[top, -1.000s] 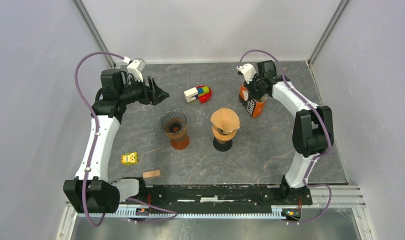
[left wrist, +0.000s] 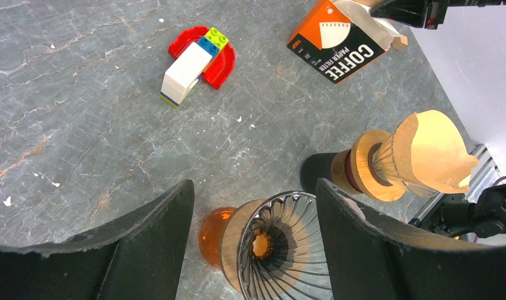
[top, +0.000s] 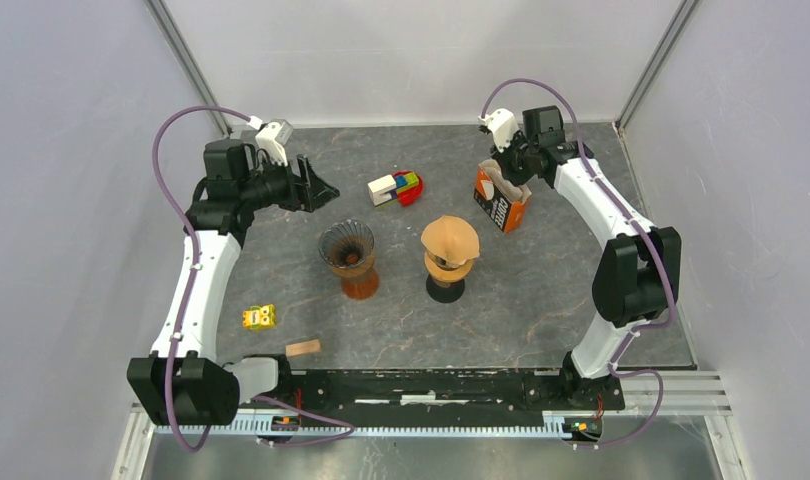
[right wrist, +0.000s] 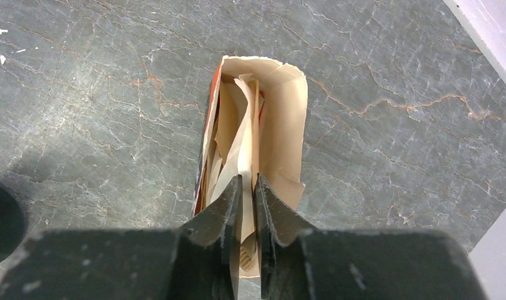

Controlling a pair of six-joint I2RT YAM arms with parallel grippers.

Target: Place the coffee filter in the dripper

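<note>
A dark ribbed dripper (top: 347, 243) sits empty on an amber base. To its right, a second dripper (left wrist: 388, 164) on a wooden ring has a brown paper filter (top: 451, 238) seated in it. Upright filters (right wrist: 245, 144) fill the opened coffee filter box (top: 499, 203). Over the box mouth, my right gripper has its fingertips close together on either side of a filter's edge; whether they press on the paper cannot be told. My left gripper is open and empty, behind and left of the empty dripper in the top view.
A white, blue and green block piece (top: 393, 188) with a red part lies at the middle back. Near the left front are a yellow block (top: 259, 317) and a small wooden piece (top: 303, 348). Grey table between the drippers and the right edge is bare.
Over the last second my right gripper has moved back and slightly right over the box, uncovering more of its opening. The left arm and both drippers look nearly unchanged.
</note>
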